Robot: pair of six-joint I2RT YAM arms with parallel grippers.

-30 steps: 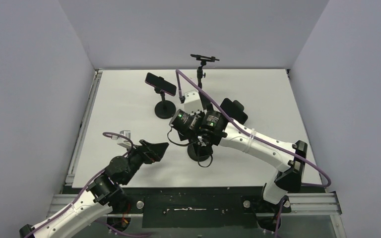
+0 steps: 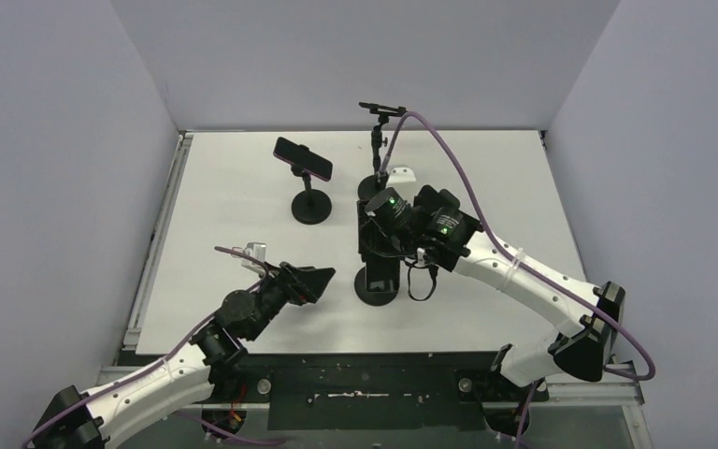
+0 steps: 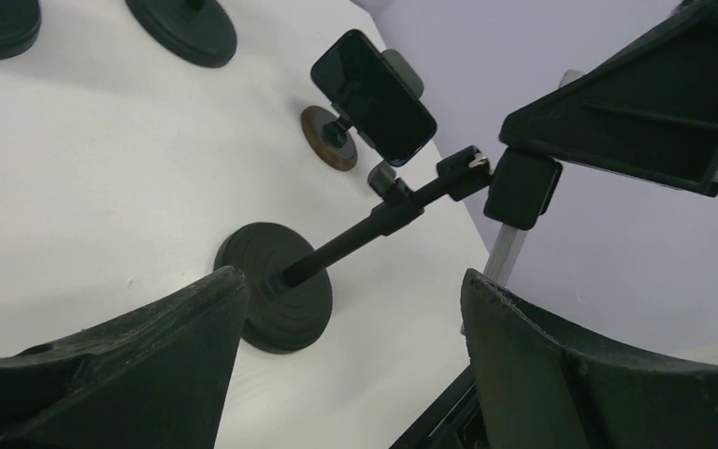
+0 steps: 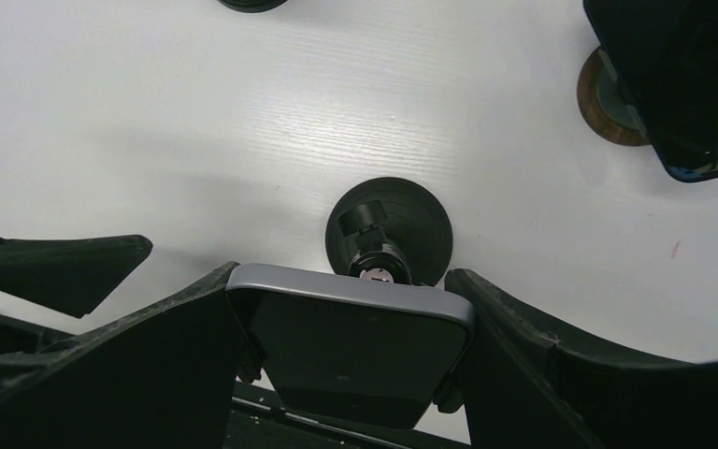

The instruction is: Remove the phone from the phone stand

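Observation:
A dark phone with a grey rim (image 4: 349, 351) is held between the fingers of my right gripper, which is shut on it, above the near stand's round base (image 4: 389, 201). In the left wrist view that stand's pole (image 3: 341, 245) rises from its base (image 3: 271, 318) to a clamp (image 3: 458, 168) holding the phone, with part of the right gripper above it. My left gripper stands open at the front left, with nothing between its fingers, facing that stand.
Another phone on a stand (image 2: 302, 157) stands at the back left, a tall stand (image 2: 381, 110) behind, and a tilted phone (image 3: 372, 98) on a wood-rimmed base to the right. The table's left edge is clear.
The right arm has shifted right and risen, with the phone in its gripper still in the near stand's clamp. My left gripper has moved slightly right, toward that stand.

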